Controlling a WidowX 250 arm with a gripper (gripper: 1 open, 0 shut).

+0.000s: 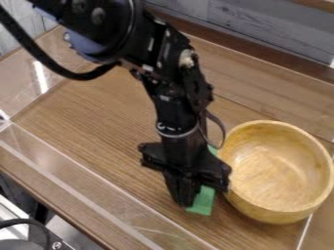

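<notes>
My black gripper (186, 182) is low over the wooden table, just left of a tan bowl (276, 176). Its fingertips are close together over a green object (201, 201), which shows below and to the right of them and is partly hidden behind the gripper. Whether anything is between the fingers cannot be seen clearly.
The table (92, 137) is clear to the left of my gripper. A dark cable curves at the bottom left, beside the table's front edge. A wooden ledge runs along the top right.
</notes>
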